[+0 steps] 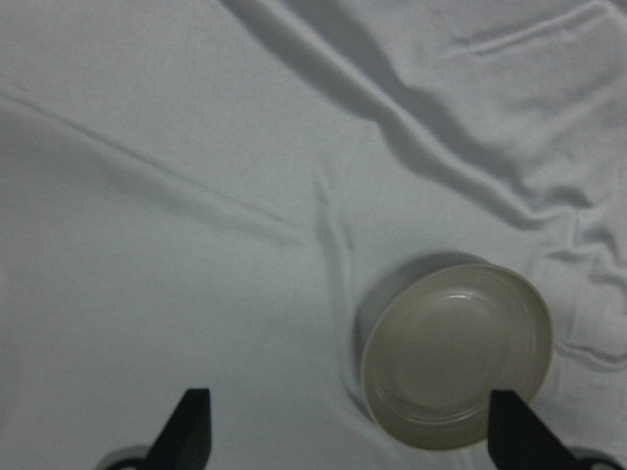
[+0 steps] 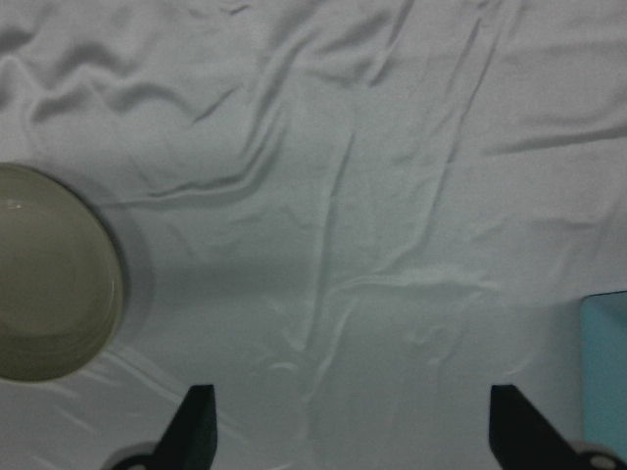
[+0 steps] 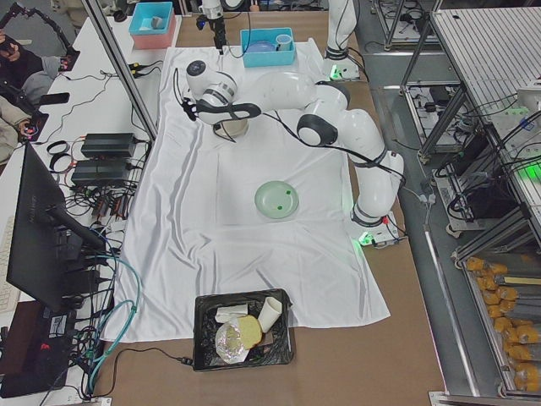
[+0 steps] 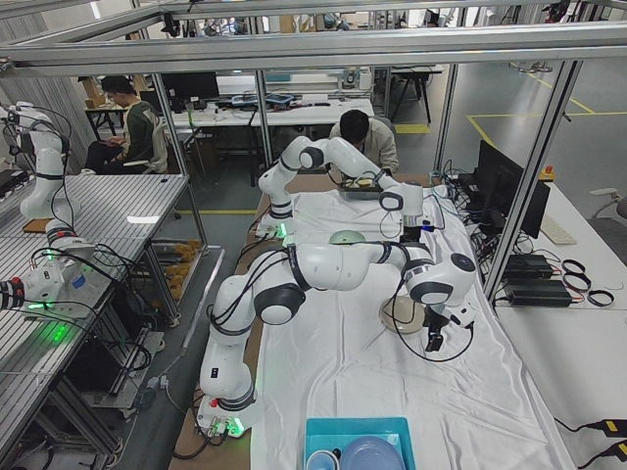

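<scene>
A beige bowl (image 4: 390,315) (image 1: 456,352) (image 2: 44,274) rests on the white cloth, partly hidden by the arms in both camera views. My left gripper (image 3: 190,110) is open above the cloth, the bowl lower right in its wrist view. My right gripper (image 4: 434,338) is open too, with the bowl at the left of its wrist view. A green plate (image 3: 276,200) lies toward the middle of the cloth.
A blue bin (image 3: 267,57) holding dishes stands beyond the bowl, at the right edge of the right wrist view. A black tray (image 3: 207,330) with assorted items is at the opposite end. Monitor and cables line one side.
</scene>
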